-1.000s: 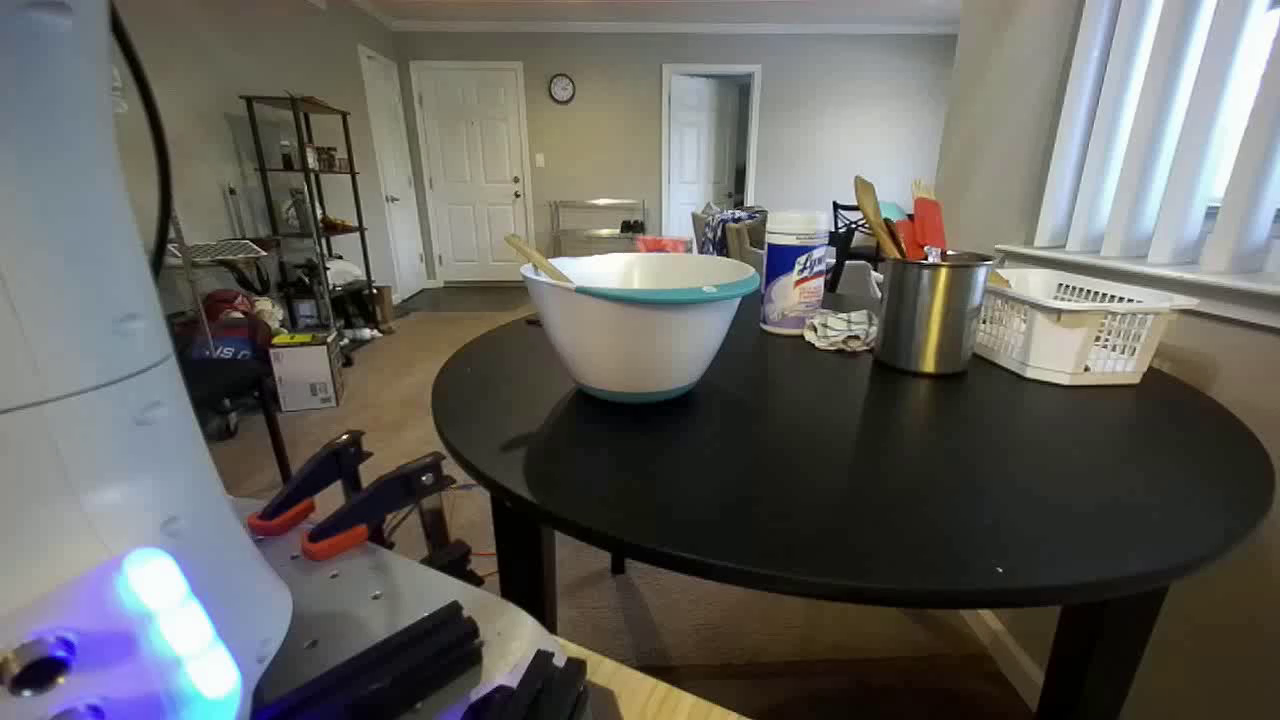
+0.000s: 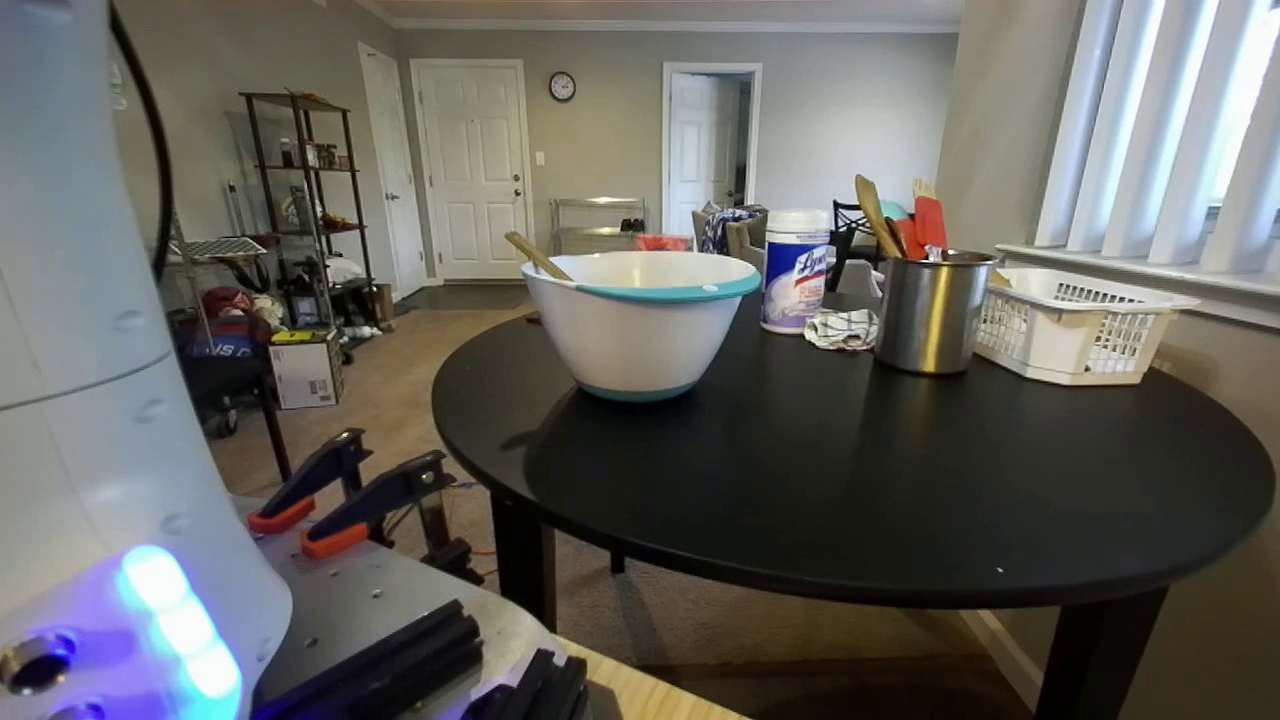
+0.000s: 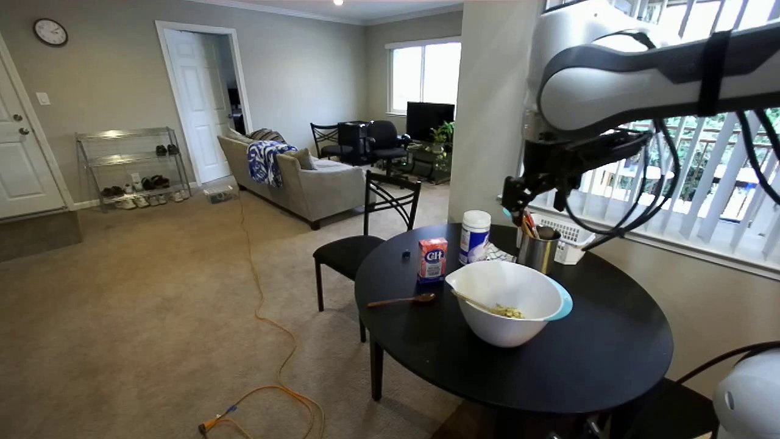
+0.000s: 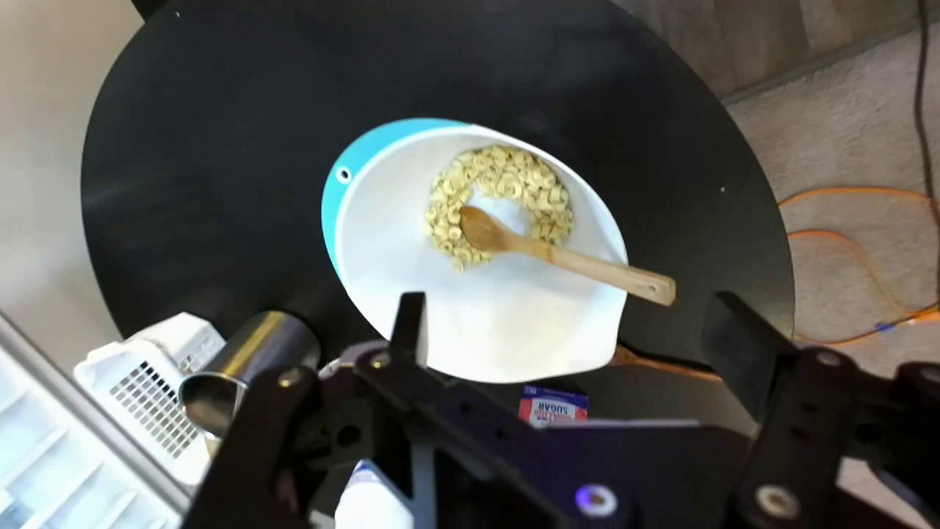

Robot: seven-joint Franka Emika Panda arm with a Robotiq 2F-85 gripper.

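Note:
A white mixing bowl [image 4: 493,317] with a teal lip stands upright on the round black table [image 4: 211,176]. Small ring-shaped pasta or cereal [image 4: 520,176] lies in its bottom. Inside it leans a wooden spoon [image 4: 581,263], its bowl end among the pieces and its handle crossing the rim. My gripper hangs high above the table, open, its two dark fingers wide apart with nothing held between them. In exterior view 2 the gripper [image 3: 515,201] is tilted down near the utensil pot; exterior view 1 does not show it.
Behind the bowl stand a sugar box [image 3: 432,260] and a wipes canister [image 3: 475,238]. A second wooden spoon [image 3: 402,300] lies on the table. Toward the window are a metal utensil pot [image 2: 933,312], a folded cloth [image 2: 841,330] and a white basket [image 2: 1068,324]. The table's near right is clear.

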